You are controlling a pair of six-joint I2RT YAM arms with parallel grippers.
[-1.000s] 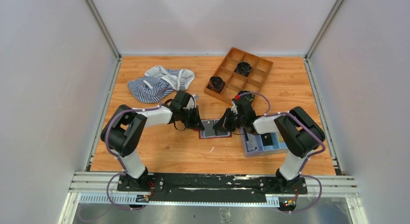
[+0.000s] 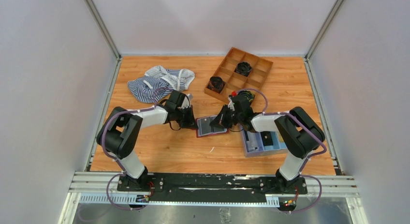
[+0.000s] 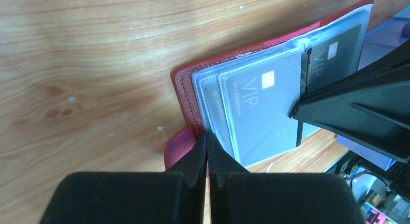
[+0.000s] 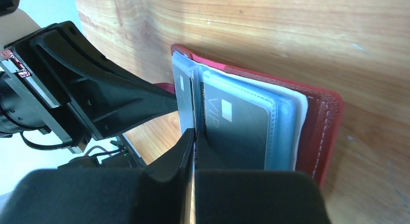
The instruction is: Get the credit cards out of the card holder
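The open card holder (image 2: pixel 211 126), dark red with clear sleeves, lies on the table between both grippers. A grey VIP card (image 3: pixel 263 100) shows in its left sleeve, with a second card (image 3: pixel 216 98) partly behind it. Another VIP card (image 4: pixel 183 96) sits on the right side. My left gripper is shut at the holder's left edge; its tips hide whether any sleeve is pinched. The right gripper is shut over the holder's middle, its tips at the inner edge of the left sleeve's card; nothing clearly shows between them.
A lavender tray (image 2: pixel 259 153) with compartments stands right of the holder, under the right arm. Behind are a wooden divided box (image 2: pixel 254 64) and a striped cloth (image 2: pixel 150 88). Bare table lies in front of the holder.
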